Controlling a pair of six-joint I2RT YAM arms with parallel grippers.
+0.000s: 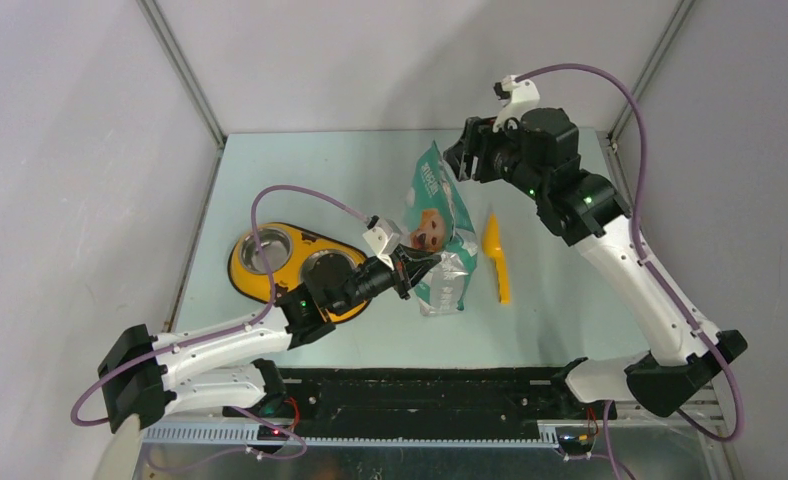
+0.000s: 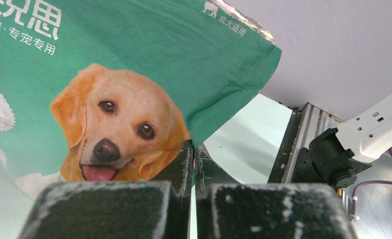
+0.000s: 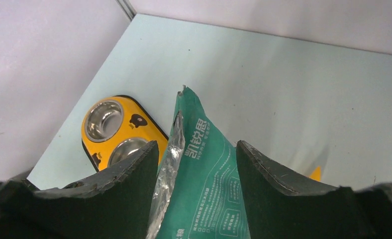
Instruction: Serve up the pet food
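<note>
The green pet food bag [image 1: 433,205] stands upright near the table's middle, a dog's face on its front. My left gripper [image 1: 433,262] is shut on the bag's side edge; in the left wrist view its fingertips [image 2: 188,149] pinch the film, with creases running to them. At the bag's top right, my right gripper [image 1: 454,166] is part open and does not hold the bag. The right wrist view shows the bag's upper part [image 3: 204,169] in the gap beyond its fingers. A yellow feeding tray [image 1: 303,238] with two metal bowls lies left; the visible bowl [image 1: 266,251] looks empty.
A yellow scoop [image 1: 497,260] lies just right of the bag. My left forearm covers part of the tray and its second bowl [image 1: 327,268]. White walls [image 1: 410,60] bound the table; its back left area is bare.
</note>
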